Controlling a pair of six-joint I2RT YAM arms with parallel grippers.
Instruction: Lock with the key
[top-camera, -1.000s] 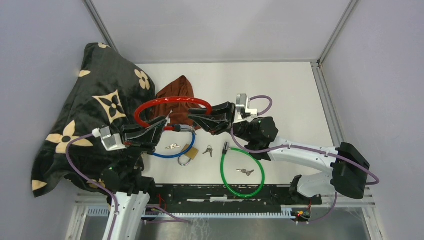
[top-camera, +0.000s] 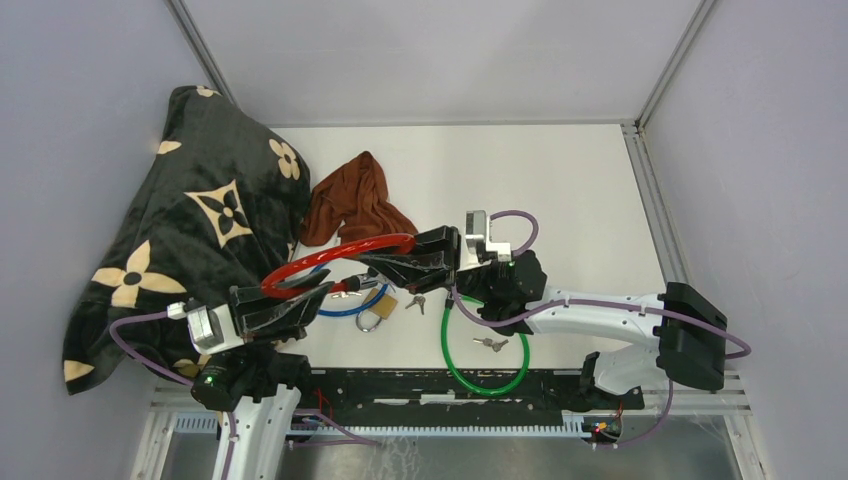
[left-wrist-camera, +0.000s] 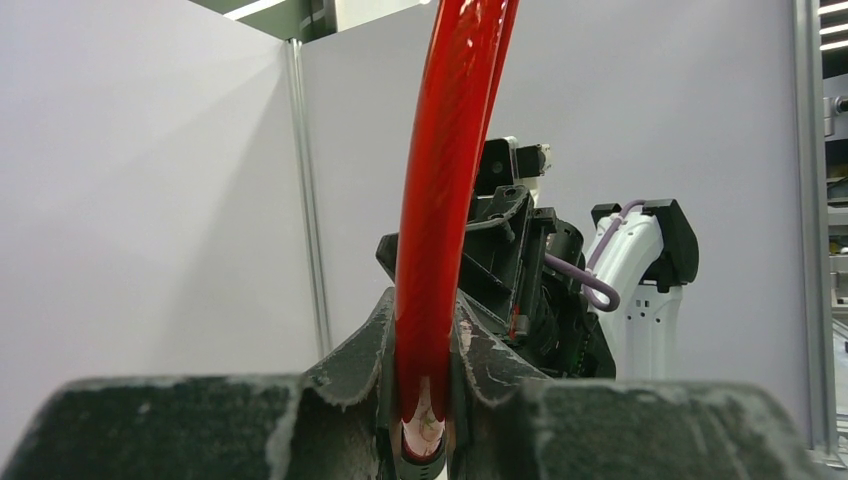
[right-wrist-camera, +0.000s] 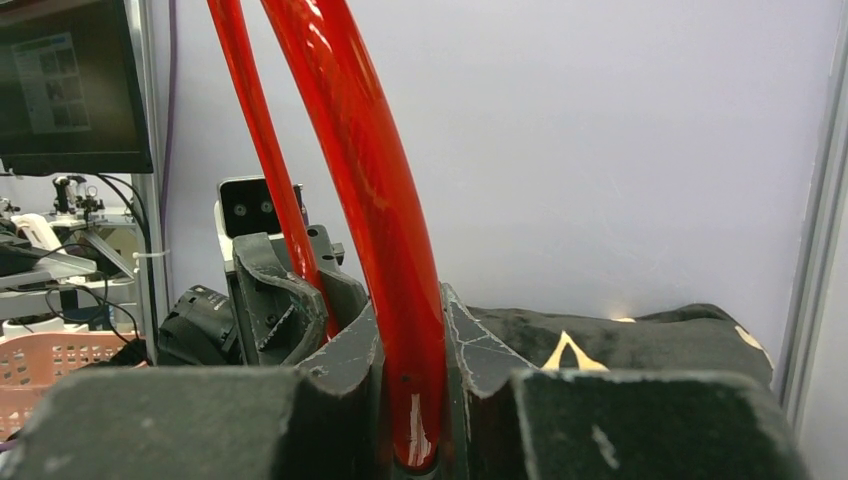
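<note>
A red cable lock (top-camera: 340, 248) is held aloft, looped between my grippers. My left gripper (top-camera: 285, 295) is shut on one section, which rises through its fingers in the left wrist view (left-wrist-camera: 430, 260). My right gripper (top-camera: 390, 258) is shut on another section, close up in the right wrist view (right-wrist-camera: 400, 280). The metal lock end (top-camera: 360, 282) shows between the grippers in the top view. Below lie a brass padlock (top-camera: 382, 306), a blue cable lock (top-camera: 338, 311), a green cable lock (top-camera: 445, 345) and small keys (top-camera: 416, 302).
A brown cloth (top-camera: 355, 200) lies at the back. A dark patterned blanket (top-camera: 180, 240) covers the left side. The white table (top-camera: 560, 180) is clear at the back right.
Since about a second ago both grippers and the red lock have moved toward the front of the table, the right one slightly leftward.
</note>
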